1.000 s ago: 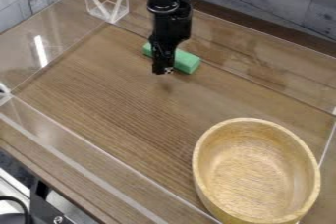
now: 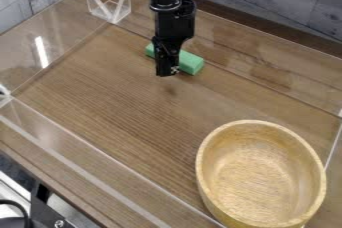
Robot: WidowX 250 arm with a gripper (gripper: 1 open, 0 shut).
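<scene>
My black gripper (image 2: 168,64) hangs over the wooden table (image 2: 107,102) in the upper middle of the camera view, its lower end low beside a green block (image 2: 189,63), partly in front of it. The gripper looks shut; I cannot see anything clearly held between its fingers. The green block lies on the table, extending behind the gripper to the right.
A large tan oval tub (image 2: 261,202) fills the lower right. Clear plastic fixtures stand at the upper left corner and left edge. A low wall runs along the back right. The middle and left of the table are clear.
The gripper has shifted very slightly within the same spot beside the green block; otherwise the scene looks the same.
</scene>
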